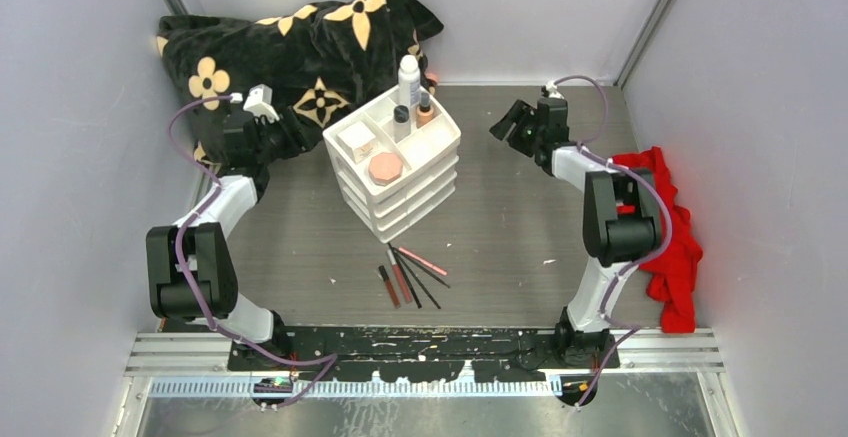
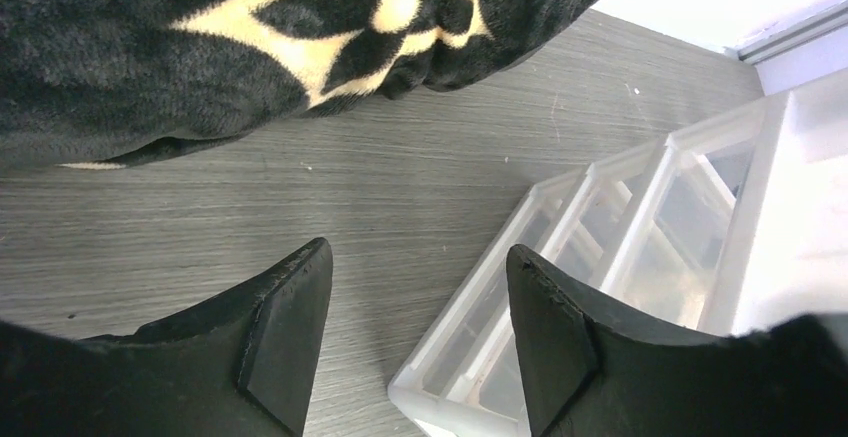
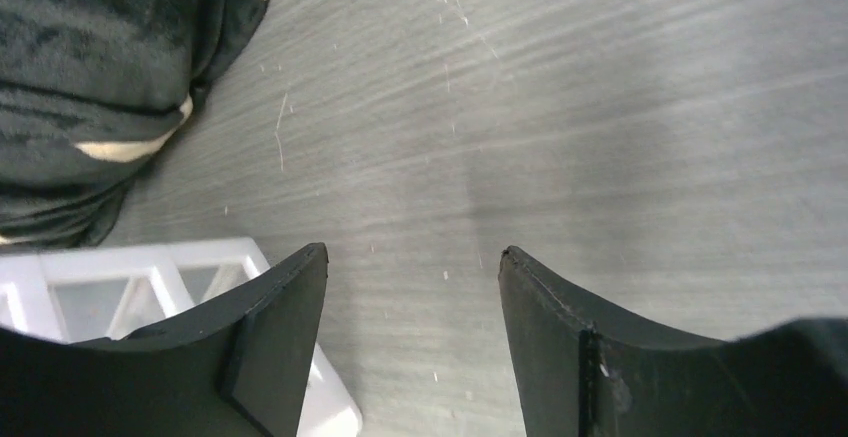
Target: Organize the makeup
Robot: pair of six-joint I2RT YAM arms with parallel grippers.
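A white drawer organizer (image 1: 398,197) stands at the centre of the floor, its top split into compartments. In these stand a tall white bottle (image 1: 409,85), a grey-capped bottle (image 1: 402,123) and a peach bottle with a dark cap (image 1: 425,111). A white box (image 1: 358,139) and a pink octagonal compact (image 1: 385,167) lie toward its front left. Several makeup pencils and tubes (image 1: 405,274) lie loose before it. My left gripper, left of the organizer, has its fingers apart and empty. To the organizer's right, my right gripper is open over bare floor.
A black blanket with tan flowers (image 1: 285,52) fills the back left, close behind my left gripper. At the right wall lies a red cloth (image 1: 675,257). Open floor (image 1: 500,217) spreads right of the organizer.
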